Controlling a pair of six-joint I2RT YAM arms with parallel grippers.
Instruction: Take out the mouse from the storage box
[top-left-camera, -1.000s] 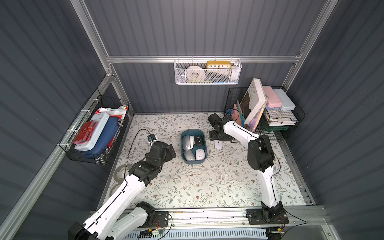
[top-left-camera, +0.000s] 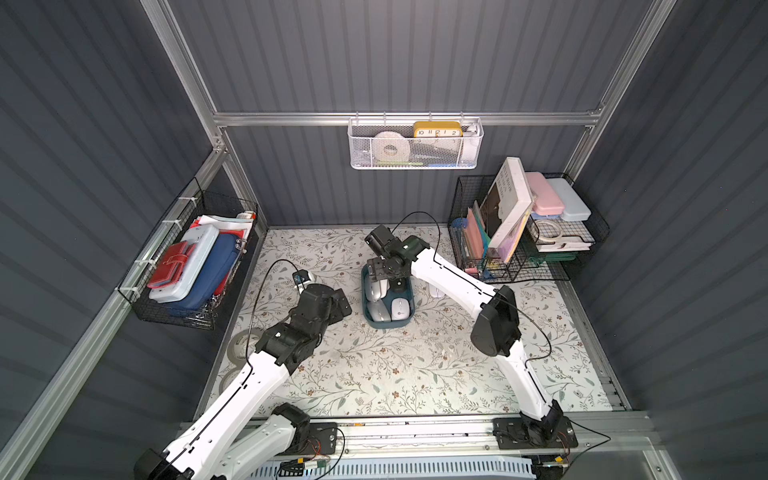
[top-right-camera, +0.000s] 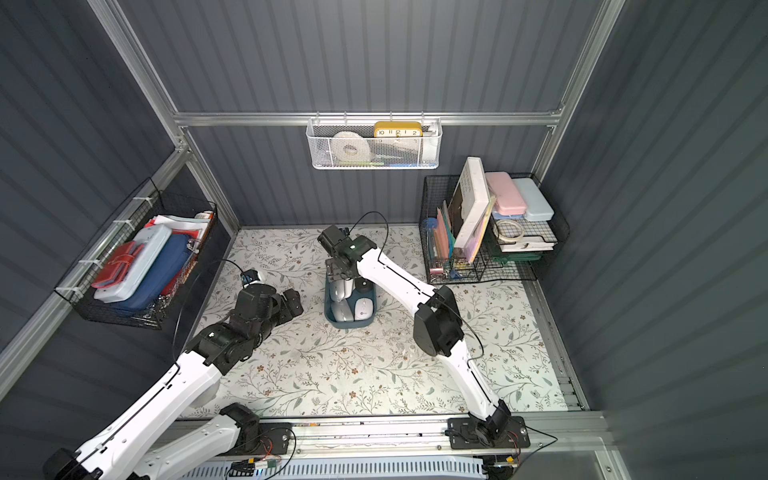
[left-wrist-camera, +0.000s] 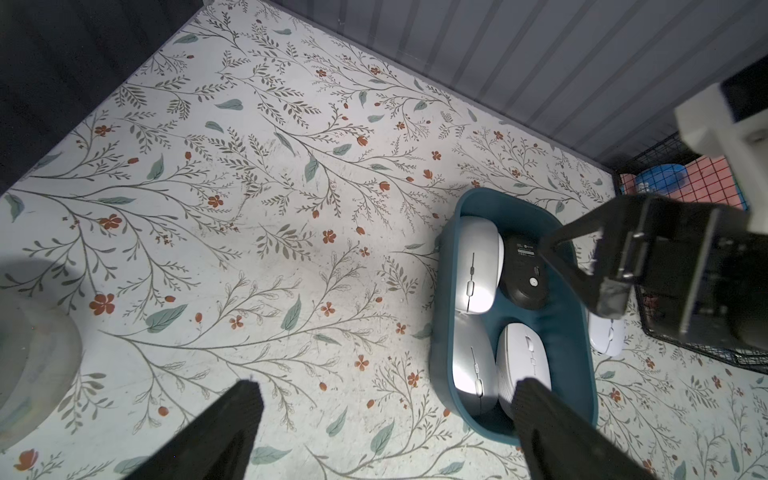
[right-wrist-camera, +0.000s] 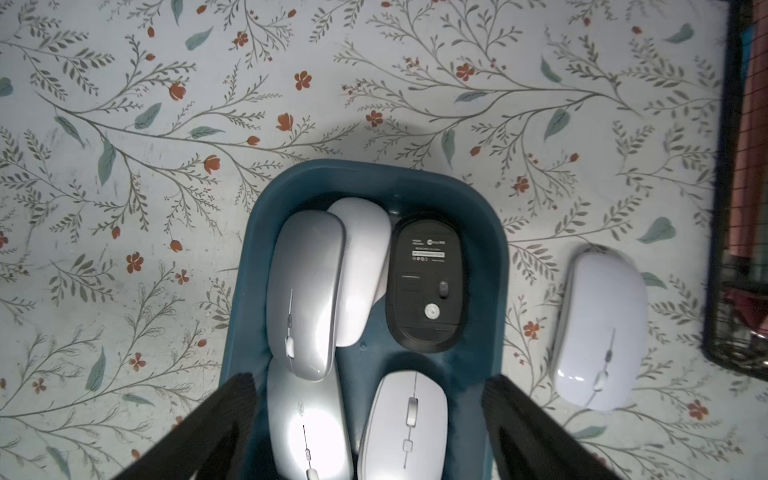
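Observation:
The dark teal storage box (right-wrist-camera: 480, 232) holds several mice. In the right wrist view, a silver-grey mouse (right-wrist-camera: 306, 280) leans over a white one (right-wrist-camera: 362, 264) at the upper left, and a black mouse (right-wrist-camera: 425, 288) lies underside up beside them. Lower down are another silver mouse (right-wrist-camera: 308, 424) and a white mouse (right-wrist-camera: 405, 428). One white mouse (right-wrist-camera: 604, 328) rests on the table, right of the box. Above the box's far part hovers my right gripper (top-left-camera: 388, 272), open and empty. My left gripper (top-left-camera: 341, 305) stands open and empty, left of the box.
A black wire basket (top-left-camera: 512, 276) with a box and books stands at the back right, another wire basket (top-left-camera: 204, 316) hangs left, and a white mesh basket (top-left-camera: 360, 164) is on the back wall. The table's front middle is clear.
My right gripper has moved left, from over the mouse on the table to above the storage box. The left arm has hardly moved, and the mice lie as before.

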